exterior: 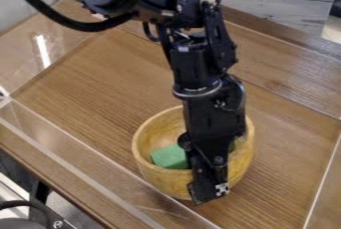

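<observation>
A black robot arm comes down from the top of the view, and its gripper [210, 173] is low at the front right of a yellow wooden bowl [155, 135]. A green block [168, 156] lies in the bowl, left of the gripper and partly behind it. The gripper looks shut at the bowl's near right side; the arm hides much of the bowl, and what is between the fingers is hard to make out.
The wooden tabletop [94, 84] is clear to the left, behind and to the right of the bowl. A clear strip runs along the near left edge, with dark cables beyond it at the lower left.
</observation>
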